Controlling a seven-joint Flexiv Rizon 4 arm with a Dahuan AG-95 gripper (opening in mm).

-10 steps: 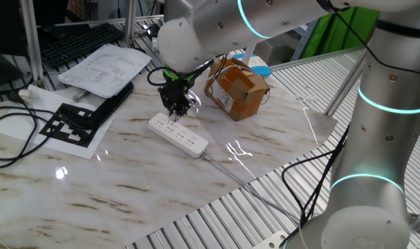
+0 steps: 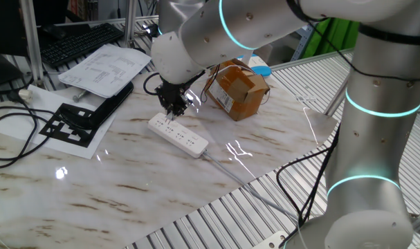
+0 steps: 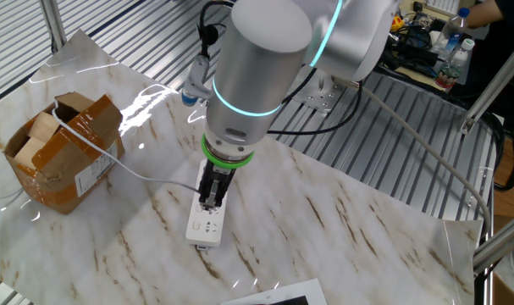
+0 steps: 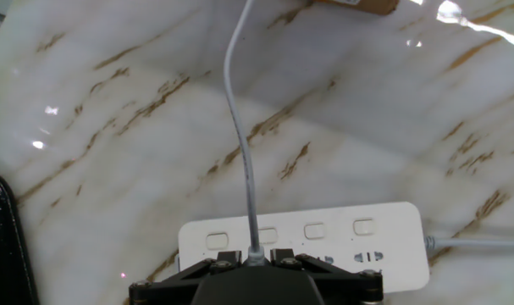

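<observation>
A white power strip (image 2: 176, 135) lies on the marble-patterned table, several sockets facing up. My gripper (image 2: 170, 116) points down over its left end, close to the socket face. In the wrist view, the end of a grey cable (image 4: 242, 135) sits between the fingertips of my gripper, which looks shut on it. Whatever plug that cable ends in is mostly hidden by the fingers, so I cannot tell whether its prongs are inside a socket. The second exterior view has the gripper (image 3: 209, 203) over the strip (image 3: 207, 229), covering part of it.
An open cardboard box (image 3: 66, 157) stands near the strip, with the grey cable draped over it. The strip's own cord (image 2: 244, 181) runs off toward the robot base. A printed marker sheet (image 2: 71, 128), a black object and papers (image 2: 106, 69) occupy the far left. The front table is clear.
My gripper's wrist has tilted; the green ring seen before is now out of sight in this view. Strip and box have stayed put.
</observation>
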